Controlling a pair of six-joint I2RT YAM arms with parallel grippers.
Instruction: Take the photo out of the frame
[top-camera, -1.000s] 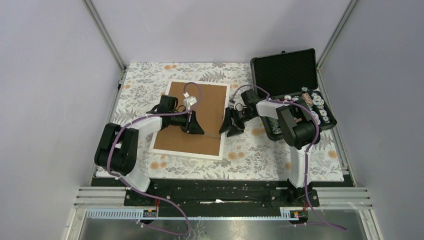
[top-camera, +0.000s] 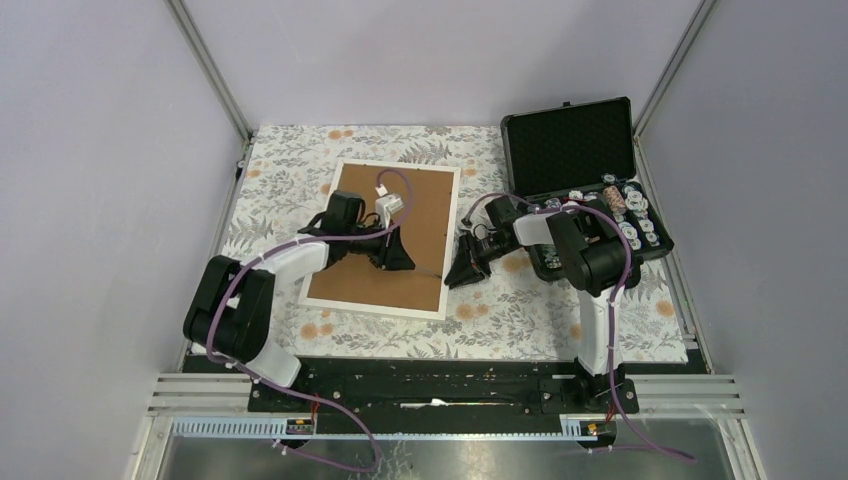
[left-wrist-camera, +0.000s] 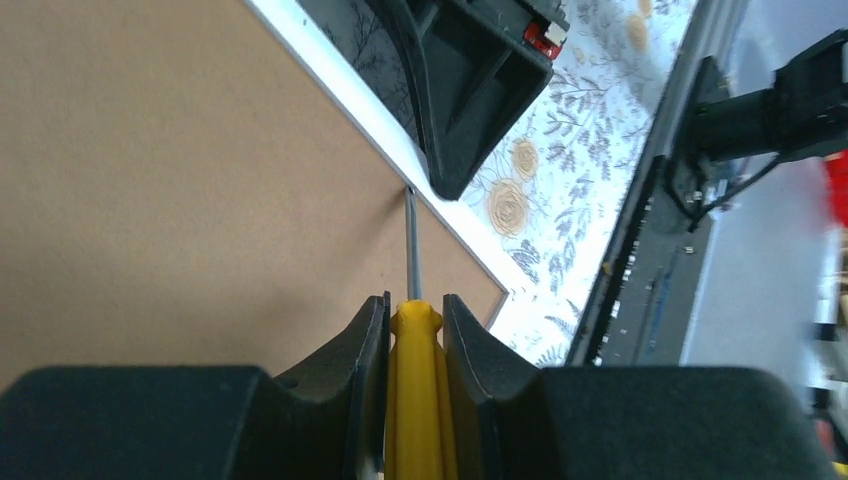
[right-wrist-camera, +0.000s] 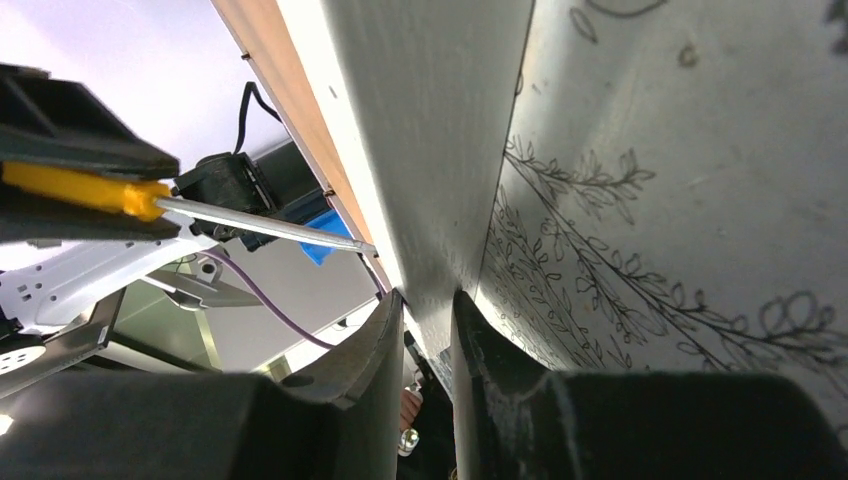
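Note:
A white picture frame (top-camera: 375, 311) lies back up on the table, its brown backing board (top-camera: 425, 205) facing the camera. My left gripper (top-camera: 410, 266) is over the board, shut on the yellow handle of a screwdriver (left-wrist-camera: 412, 395). The thin metal shaft (left-wrist-camera: 412, 245) reaches to the inner edge of the frame's right side, where its tip meets the seam between board and rim. Close to that tip, my right gripper is shut on the frame's right rim (right-wrist-camera: 425, 130), one finger on either side. The photo itself is hidden from view.
An open black case (top-camera: 568, 150) with several rolls and parts stands at the back right, partly under the right arm. Patterned cloth (top-camera: 530, 325) covers the table; it is clear in front of the frame and to its right.
My right gripper has come slightly toward the front along the frame's right rim. The left gripper has shifted a little, tilting the screwdriver more steeply. The frame has not moved.

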